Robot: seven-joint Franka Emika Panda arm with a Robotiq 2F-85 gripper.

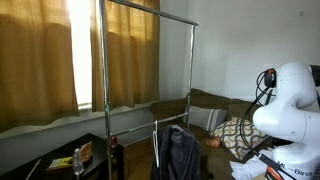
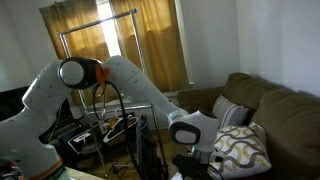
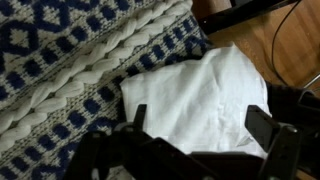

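In the wrist view a crumpled white cloth (image 3: 200, 85) lies against a blue-and-cream knitted cushion (image 3: 70, 70). My gripper stands open over the cloth, its dark fingers spread to either side of the cloth's lower part. Nothing is clamped between them, and whether they touch the fabric I cannot tell. From exterior view 2, the arm's white end (image 2: 195, 135) hangs low in front of the brown sofa (image 2: 285, 105). A white item (image 1: 248, 169), probably the same cloth, shows beside the arm in exterior view 1.
A patterned cushion (image 2: 240, 148) and a grey striped pillow (image 2: 229, 114) rest on the sofa. Dark clothing (image 1: 180, 153) hangs from a metal rack (image 1: 103, 75). A black table (image 1: 60, 160) with small items stands at left. Wooden floor (image 3: 290, 45) shows beside the cloth.
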